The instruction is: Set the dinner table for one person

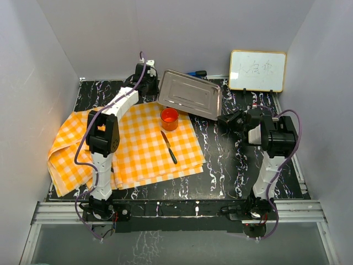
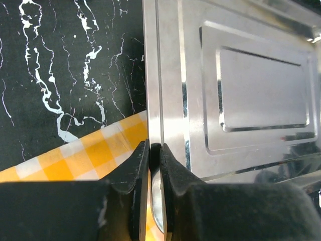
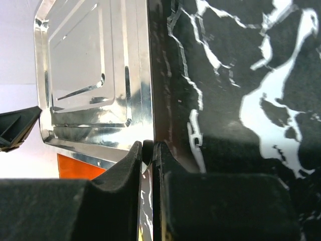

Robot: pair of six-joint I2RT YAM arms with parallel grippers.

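A silver rectangular tray (image 1: pixel 189 94) is raised at a slant between my two grippers at the back of the table. My left gripper is shut on the tray's left edge. My right gripper is at the opposite edge, its fingers close round the rim; whether they are fully shut on it I cannot tell. An orange cup (image 1: pixel 169 122) stands on the yellow checked cloth (image 1: pixel 132 154), just below the tray in the top view, and a knife (image 1: pixel 169 147) lies beside it.
A whiteboard (image 1: pixel 257 69) stands at the back right. A dark blue-handled item (image 1: pixel 199 73) lies partly behind the tray. The front right of the marble table is clear. The cloth's left part is rumpled.
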